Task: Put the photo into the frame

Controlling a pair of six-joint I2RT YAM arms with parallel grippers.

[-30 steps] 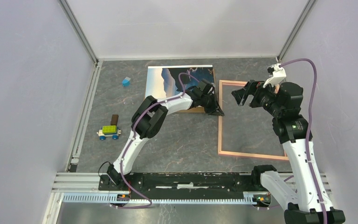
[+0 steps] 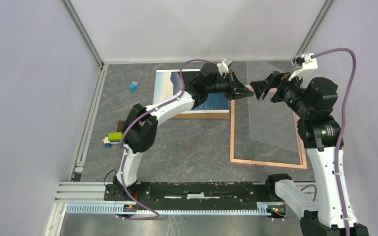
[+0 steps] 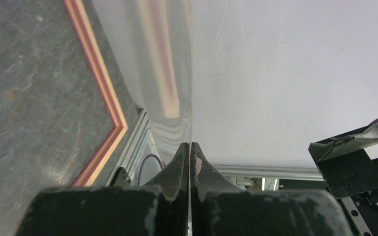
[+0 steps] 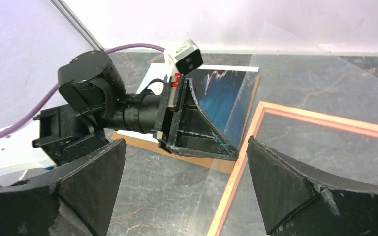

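The photo (image 2: 164,89), with its blue and dark picture, lies flat on a brown backing board (image 2: 202,116) at the back, partly covered by my left arm. To its right rests the empty wooden frame (image 2: 232,137). My left gripper (image 2: 252,94) is shut on the edge of a clear sheet (image 2: 270,130); in the left wrist view this sheet (image 3: 167,83) rises thinly from the closed fingertips (image 3: 181,157). It hangs tilted above the frame. My right gripper (image 2: 266,96) stands open beside the sheet, apparently holding nothing.
At the left lie a blue block (image 2: 133,86), a brown block (image 2: 121,126) and a toy vehicle with a green brick (image 2: 114,136). Bare grey table (image 2: 192,152) lies in front of the photo. Walls enclose the sides and back.
My left gripper has risen and moved right, lifting the clear sheet over the frame. My right arm has shifted slightly back, its gripper staying open near the left one.
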